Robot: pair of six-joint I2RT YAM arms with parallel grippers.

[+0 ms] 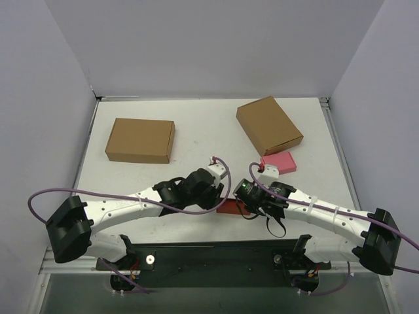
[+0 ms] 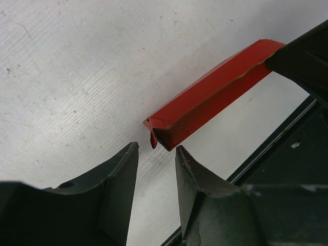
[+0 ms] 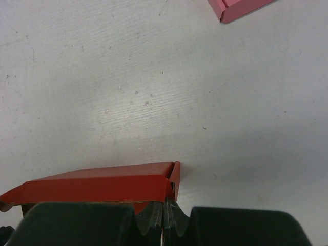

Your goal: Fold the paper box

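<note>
A red paper box (image 1: 231, 206) lies on the white table near the front, between the two arms. In the left wrist view the box (image 2: 215, 87) runs diagonally, its near end folded with a small flap hanging down. My left gripper is part open at that end, with nothing visible between its fingers. My right gripper is shut at the other end of the box (image 3: 97, 187), right at its corner; whether the thin wall is pinched between the fingertips is hard to tell.
A pink box (image 1: 278, 161) lies at the back right, also seen in the right wrist view. Two brown cardboard boxes (image 1: 139, 140) (image 1: 268, 124) stand at the back. The table's front edge (image 1: 196, 243) is close below the red box.
</note>
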